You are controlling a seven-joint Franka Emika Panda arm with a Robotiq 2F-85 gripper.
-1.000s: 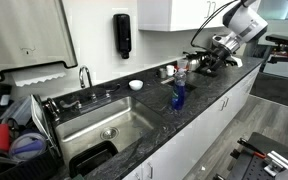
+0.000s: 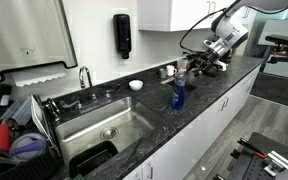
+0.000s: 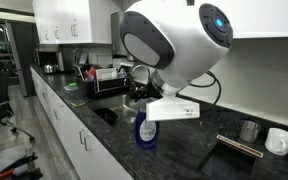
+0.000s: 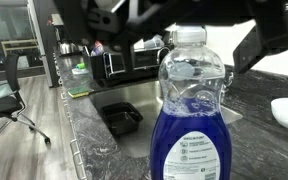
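Note:
A bottle of blue liquid [image 4: 191,135] with a clear upper part and a white label stands upright on the dark counter. It fills the middle of the wrist view. My gripper is open, its dark fingers spread to either side of the bottle's top; whether either one touches it I cannot tell. From the first exterior view, the blue bottle [image 2: 177,98] is near the counter's front edge, right of the sink. In the second exterior view the bottle [image 3: 146,130] shows below the white arm [image 3: 169,50], which largely hides the gripper.
The sink [image 2: 109,130] lies left of the bottle, with a full dish rack [image 2: 24,145] beyond it. A white bowl [image 2: 136,85] sits near the wall. At the other end are a metal cup [image 3: 249,131] and a white mug [image 3: 278,140], with a dark tray [image 3: 227,160] in front.
The arm's white links have shifted slightly in the first exterior view. The bottle and the other items on the counter appear unmoved.

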